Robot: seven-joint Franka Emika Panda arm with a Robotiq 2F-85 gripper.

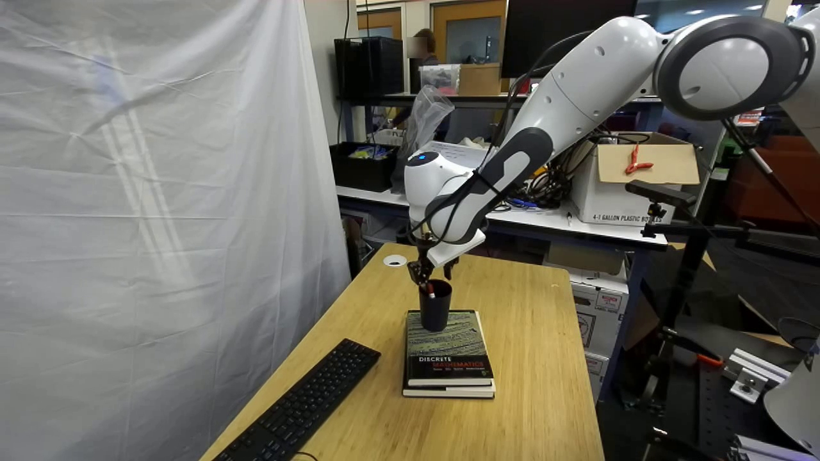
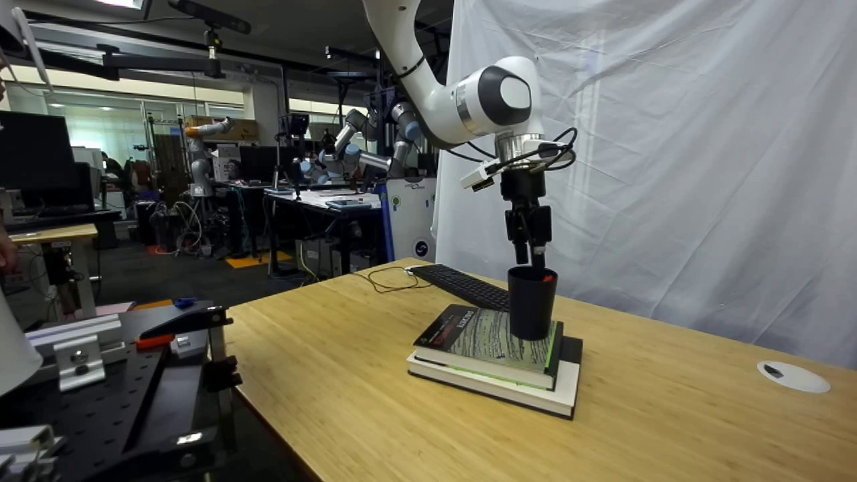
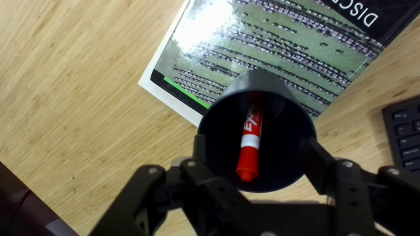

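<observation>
A black cup [image 1: 435, 308] stands upright on the far end of the upper book [image 1: 448, 346]. Inside it leans a red marker [image 3: 250, 141] with a white band, its red cap end toward the rim. Just above the cup's mouth, my gripper [image 2: 530, 261] points down. In the wrist view its dark fingers [image 3: 199, 148] are spread apart, one on each side of the cup's opening. They are not closed on the marker; whether either finger touches the rim cannot be told.
Beneath the upper book lies a second one [image 2: 554, 399] with white page edges. A black keyboard [image 1: 307, 399] rests along the curtain side of the table [image 1: 530, 323]. Bare wood surrounds the books, and a round white disc [image 2: 793, 377] sits near the far edge.
</observation>
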